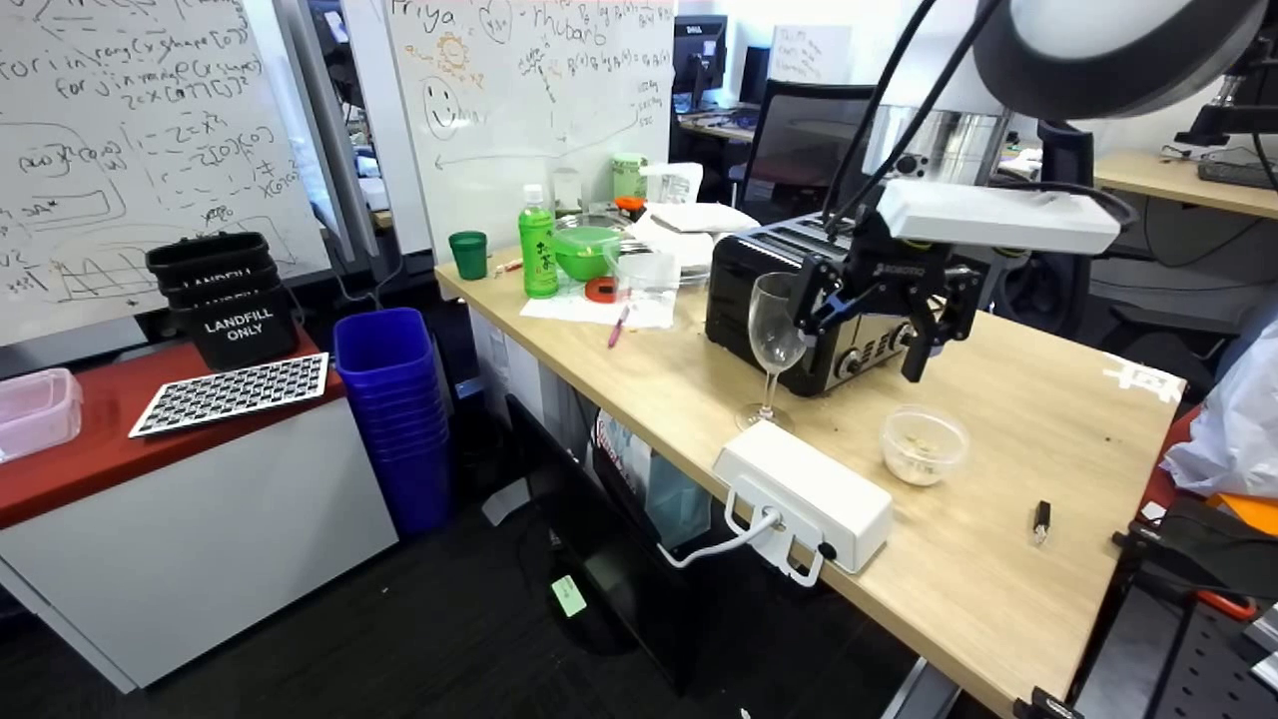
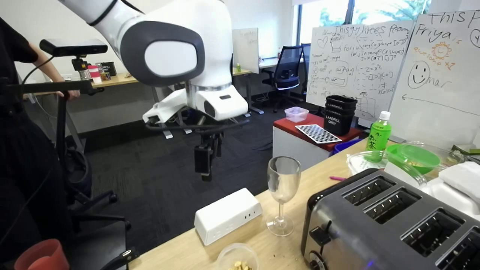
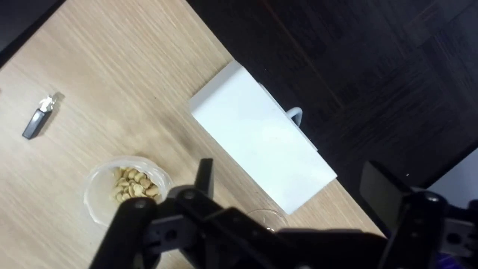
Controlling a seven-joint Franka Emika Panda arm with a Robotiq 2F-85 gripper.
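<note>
My gripper (image 1: 860, 344) hangs open above the table, its fingers spread with nothing between them. Exterior view 1 shows it in front of the toaster (image 1: 750, 306), to the right of a clear wine glass (image 1: 776, 342) standing upright. In exterior view 2 the gripper (image 2: 205, 162) is left of the glass (image 2: 283, 180) and higher than the white power box (image 2: 228, 215). From the wrist, the box (image 3: 264, 134) lies below the gap between the fingers. A clear bowl (image 3: 96, 192) of pale, nut-like pieces sits to the left; the glass is mostly hidden by the gripper.
A small black-and-silver item (image 3: 38, 121) lies on the open right part of the table (image 1: 1018, 395). The power box is at the front edge, with dark floor beyond. Farther left stand a green bottle (image 1: 538, 246), a green cup (image 1: 469, 254) and a green bowl (image 1: 584, 250).
</note>
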